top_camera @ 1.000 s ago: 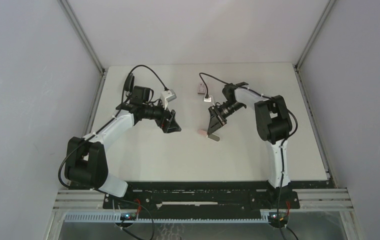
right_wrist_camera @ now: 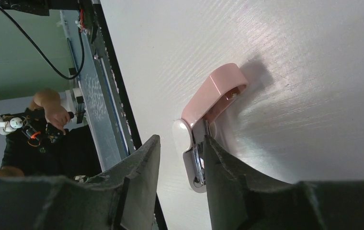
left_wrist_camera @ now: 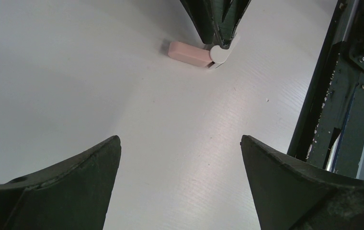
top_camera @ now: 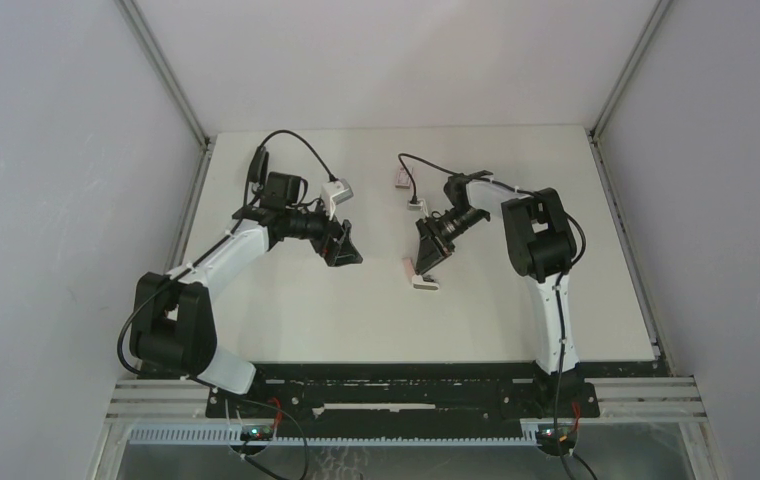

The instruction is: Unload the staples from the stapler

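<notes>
The stapler has a pink cover (right_wrist_camera: 212,93), a round white hinge (right_wrist_camera: 182,135) and a grey base (right_wrist_camera: 193,170) with a metal channel. It lies bent at the hinge, cover swung away from base. My right gripper is part open over it, one finger (right_wrist_camera: 217,160) overlapping the channel and the other apart on the far side of the hinge. Whether it touches cannot be told. In the left wrist view, the right fingertips (left_wrist_camera: 224,43) stand at the hinge. My left gripper stands open and empty, left of the stapler in the top view.
A small pinkish item (top_camera: 402,178) lies farther back on the white table, too small to make out. The table (top_camera: 356,320) is bare in front of the left gripper and around the stapler. A dark rail (top_camera: 386,372) runs along the front edge.
The stapler has turned and now looks bent at the hinge, its base shifted slightly toward the front. My right arm has moved a little the same way. The left arm has stayed still.
</notes>
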